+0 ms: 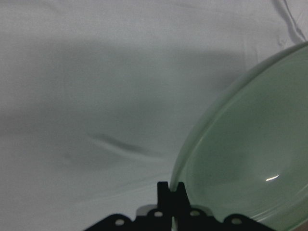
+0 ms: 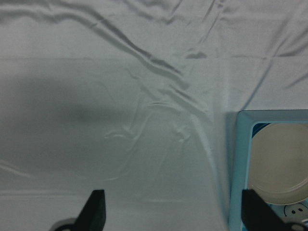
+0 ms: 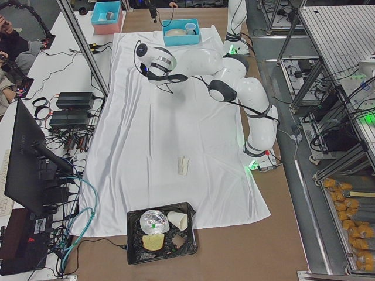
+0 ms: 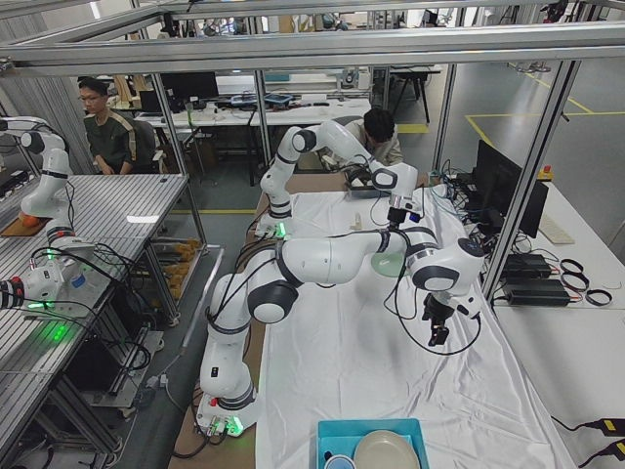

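Observation:
A pale green bowl fills the right of the left wrist view; my left gripper is shut on its rim. The bowl also shows at mid-cloth in the camera right view, partly behind an arm. My right gripper is open above the white cloth, with a blue bin to its lower right in that view. The bin holds a beige plate and a small cup.
A black tray with a foil dish, cup and sponge sits at one end of the cloth. A small pale strip lies mid-cloth. A monitor and cables border one side.

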